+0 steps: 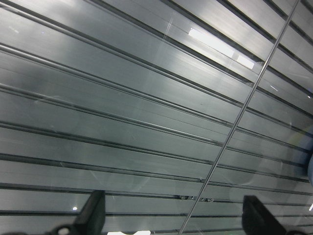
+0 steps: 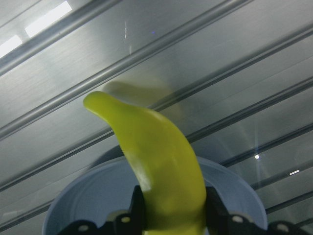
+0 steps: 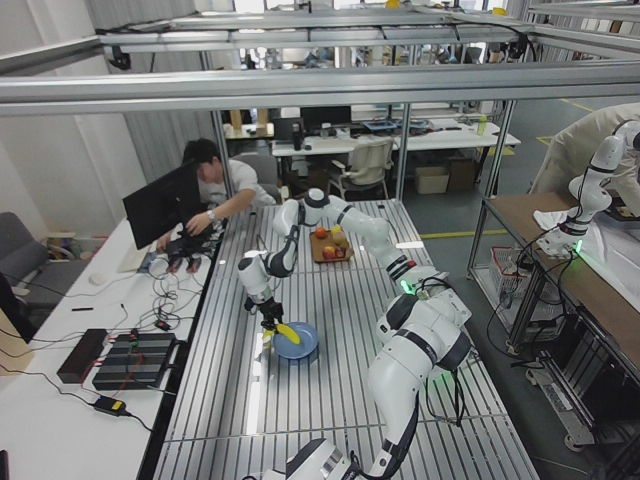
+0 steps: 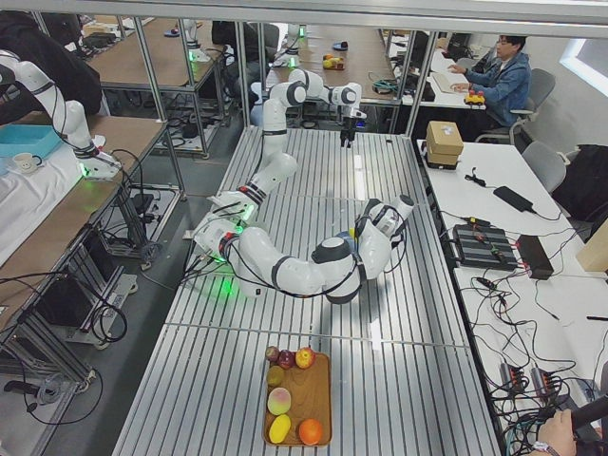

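A yellow banana (image 2: pixel 161 166) is held in my right gripper, shut on it, just above a blue plate (image 2: pixel 93 196). In the camera left view the banana (image 3: pixel 288 333) sits over the left part of the plate (image 3: pixel 302 348), under the wrist. My left gripper shows only blurred fingertips at the bottom of its wrist view, apart, over bare metal slats, with nothing visible between them. In the camera right view the plate is mostly hidden behind the arm.
A wooden tray (image 4: pixel 306 388) with several fruits stands at the far end of the slatted table (image 4: pixel 209 380). The slats around the plate are clear. White desks with cables and electronics border the table, and a person sits beside it.
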